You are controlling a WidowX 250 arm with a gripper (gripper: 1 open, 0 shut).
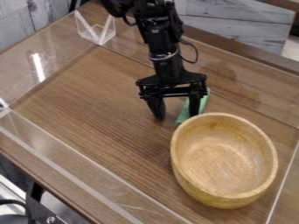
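The black robot gripper (pixel 176 105) hangs low over the wooden table, just behind the wooden bowl. Its right finger is at a green object (pixel 193 108), which is partly hidden by it and by the bowl's rim. I cannot make out clearly whether the fingers hold it or how far apart they stand.
A large pale wooden bowl (pixel 222 192) fills the lower right. The left and middle of the table (pixel 82 114) are bare. A grey board stands along the back, and a clear plastic piece (pixel 97 26) is at the back left.
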